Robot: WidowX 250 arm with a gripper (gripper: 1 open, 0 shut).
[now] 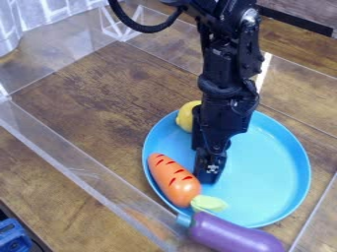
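Observation:
My black gripper (211, 156) reaches down over a round blue plate (270, 182), its fingertips low near the plate's surface, standing open. An orange toy carrot (174, 179) with pale green leaves lies on the left part of the plate, just left of my fingers. A yellow toy (186, 115) sits at the plate's upper left, partly hidden behind the gripper. A purple toy eggplant (235, 234) lies at the lower right, at the plate's near edge.
A wooden tabletop (93, 94) is clear at the left. Transparent walls run along the left and lower left. A blue object (14, 239) sits at the bottom left corner.

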